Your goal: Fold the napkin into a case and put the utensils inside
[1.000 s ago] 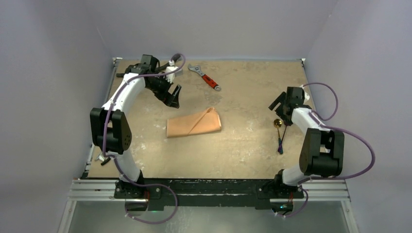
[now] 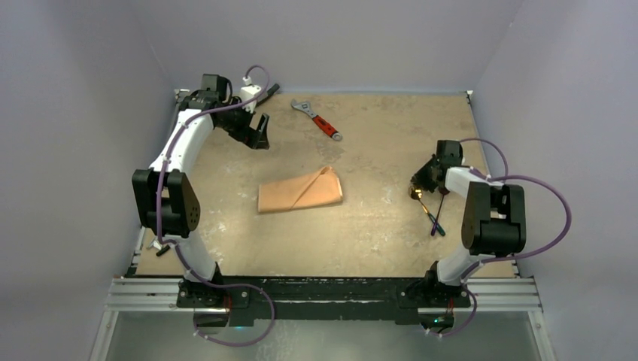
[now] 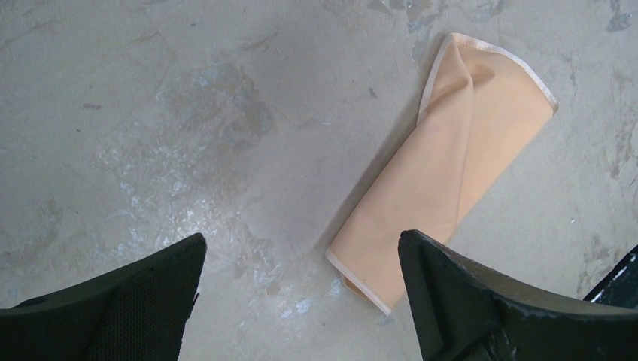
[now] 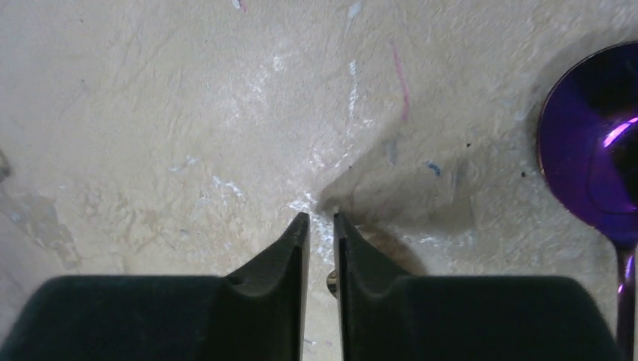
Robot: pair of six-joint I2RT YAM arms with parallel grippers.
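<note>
The peach napkin (image 2: 299, 193) lies folded into a strip at the table's middle, a diagonal flap on top, also below my left gripper in the left wrist view (image 3: 387, 214). That left gripper (image 2: 259, 129) stands open and empty, up and left of it. My right gripper (image 2: 420, 180) is low at the right, over the head of a gold spoon (image 2: 414, 192); its fingertips are close together with a narrow gap, the spoon mostly hidden beneath. Beside it lies a purple ladle or spoon (image 4: 585, 143), its handle crossing the gold one's dark handle.
A red-handled adjustable wrench (image 2: 323, 124) lies at the back centre. A dark tool sits at the back left, partly behind the left arm, and small items at the front left. The middle right of the table is clear.
My right gripper has moved left and down and narrowed; the gold spoon has swung, its head now farther left. The left gripper has moved up and left.
</note>
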